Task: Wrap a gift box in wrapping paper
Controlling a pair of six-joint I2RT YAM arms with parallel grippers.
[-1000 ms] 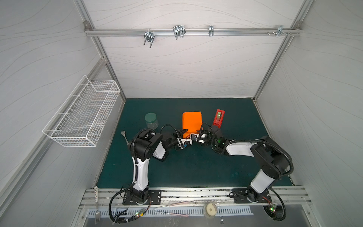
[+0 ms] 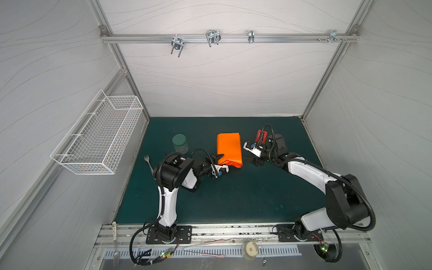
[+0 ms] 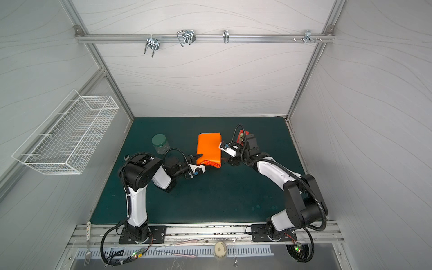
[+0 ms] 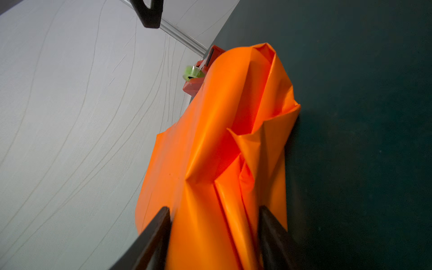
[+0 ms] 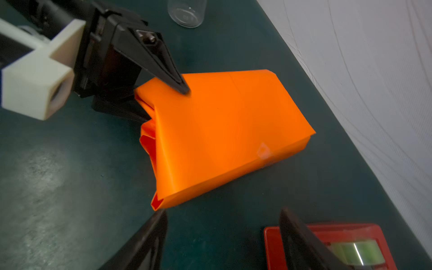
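Note:
The gift box, wrapped in orange paper, lies flat at the middle of the table. Its near end shows crumpled folds in the left wrist view. My left gripper is shut on the near-left corner, one finger on top and one below. The right gripper stands apart from the box on its right side, its fingers parted and nothing between them. A red tape dispenser with a green roll lies just ahead of the right gripper. A small shiny patch like clear tape shows on the box's long side.
A green-lidded jar stands left of the box. A fork lies by the table's left edge. A white wire basket hangs on the left wall. The front of the table is clear.
My right gripper has moved away from the box's near end, to the right and back toward the red dispenser, which it now partly covers. The left arm has stayed in place.

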